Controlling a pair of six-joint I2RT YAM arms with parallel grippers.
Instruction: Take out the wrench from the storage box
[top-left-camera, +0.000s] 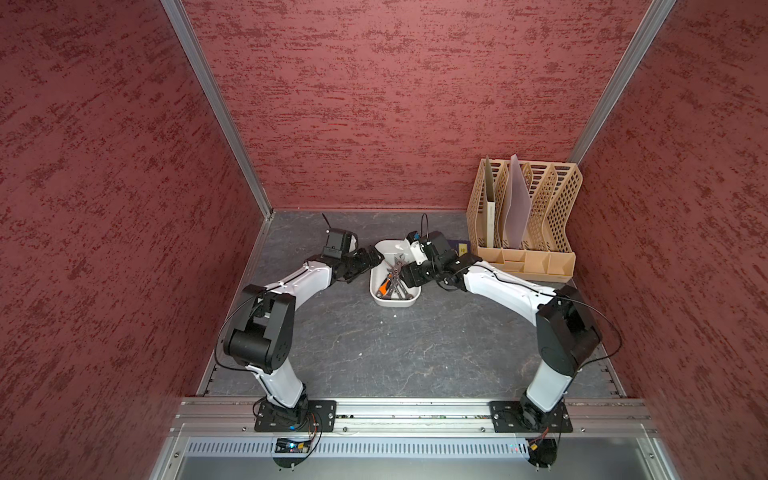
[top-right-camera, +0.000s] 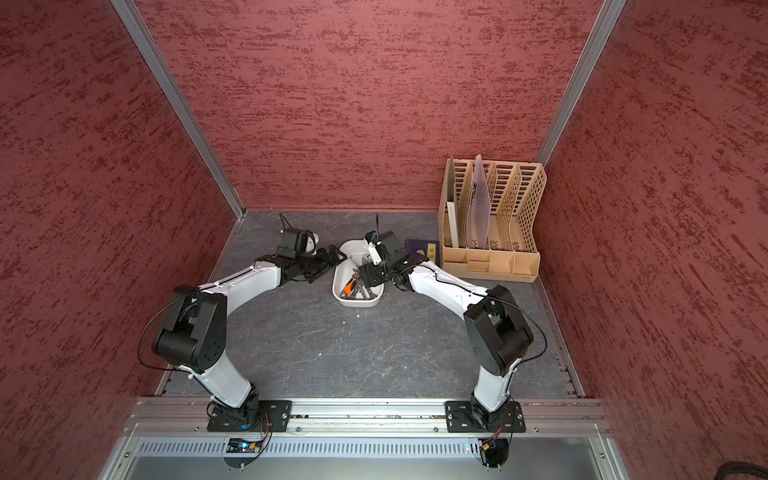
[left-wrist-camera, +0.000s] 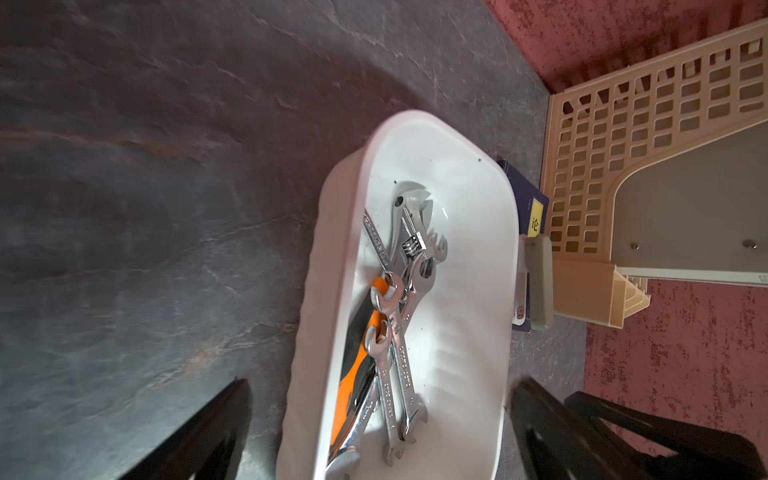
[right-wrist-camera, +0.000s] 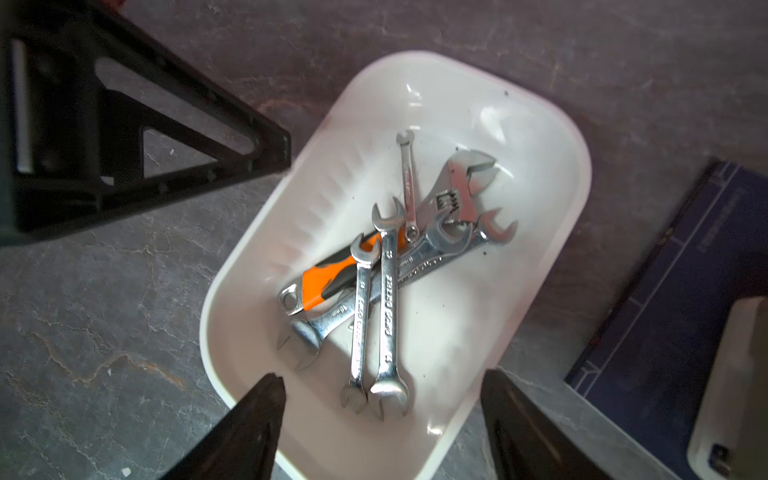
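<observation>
The white storage box (right-wrist-camera: 552, 128) holds several silver wrenches. In the right wrist view, two double-ended wrenches lie side by side on top: a longer wrench (right-wrist-camera: 389, 304) and a shorter wrench (right-wrist-camera: 361, 320). Beneath them are a large wrench (right-wrist-camera: 324, 321) and an adjustable wrench (right-wrist-camera: 472, 164) with an orange-and-black handle (right-wrist-camera: 321, 280). A small wrench (right-wrist-camera: 409, 180) rests towards the far end. My right gripper hangs above the box, open, its fingers apart and empty. At the box's left side, my left gripper is also open with nothing between its fingers.
A dark blue booklet (right-wrist-camera: 680, 280) lies right of the box with a pale object (right-wrist-camera: 732, 384) on it. The beige file rack (top-left-camera: 548, 260) holding folders stands at the back right. The front of the table (top-left-camera: 376, 352) is clear.
</observation>
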